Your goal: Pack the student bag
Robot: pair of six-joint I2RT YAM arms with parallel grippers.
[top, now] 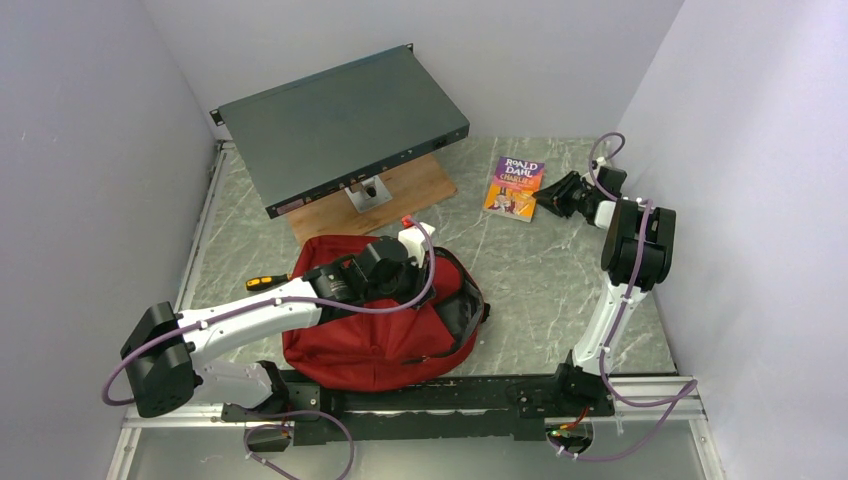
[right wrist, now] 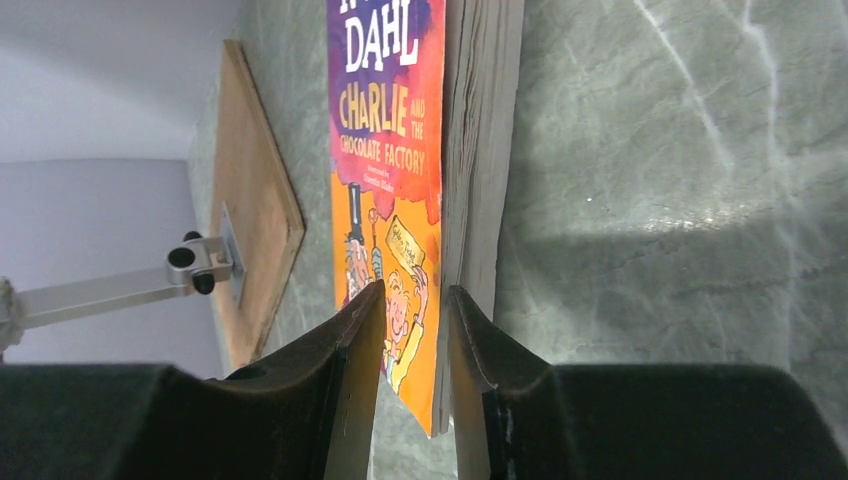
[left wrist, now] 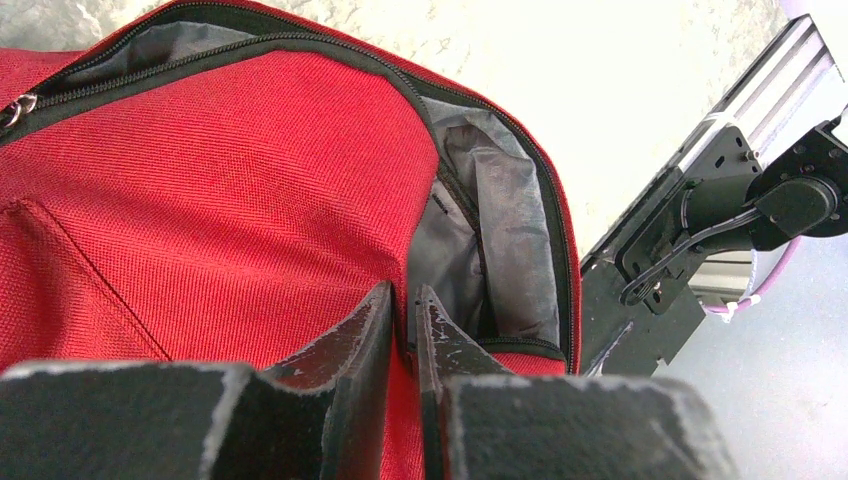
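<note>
A red bag (top: 375, 355) lies at the front left; its zipped opening with grey lining shows in the left wrist view (left wrist: 490, 220). My left gripper is over it, fingertips close together at the red fabric's edge by the opening; whether it pinches fabric is unclear. A Roald Dahl book (top: 515, 188) lies flat at the back right. My right gripper is at the book's near side, fingertips a small gap apart by the cover and page edges (right wrist: 480, 200); I cannot tell if they touch it.
A dark flat panel (top: 340, 130) on a wooden board (top: 420, 190) stands at the back left. A yellow-black tool (top: 267, 282) lies left of the bag. The floor between book and bag is clear; walls close in at both sides.
</note>
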